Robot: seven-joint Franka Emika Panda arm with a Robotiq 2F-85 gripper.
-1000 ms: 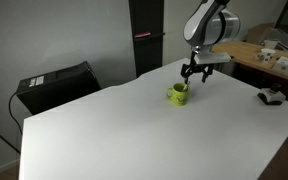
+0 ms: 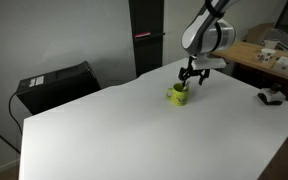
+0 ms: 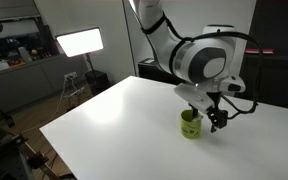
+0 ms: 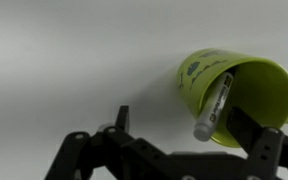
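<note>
A yellow-green mug (image 2: 178, 95) stands upright on the white table, close to the arm. Inside the mug in the wrist view (image 4: 269, 88) leans a whitish marker (image 4: 215, 108), one end sticking out over the rim. My gripper is open, its fingers wide apart. One finger (image 4: 247, 128) overlaps the mug's opening in that view, while the other finger (image 4: 121, 119) is over bare table to the left of the mug. Nothing shows gripped. In the second exterior view the gripper (image 3: 206, 114) is right at the mug (image 3: 191, 124), partly behind it.
A black case (image 2: 59, 88) lies at the table's far left. On the right are a small dark device (image 2: 272, 97) and a wooden surface (image 2: 254, 55) with items on it. The table's middle and front are bare.
Over the last second my gripper has moved slightly left and lower, toward the mug. The mug has not visibly moved.
</note>
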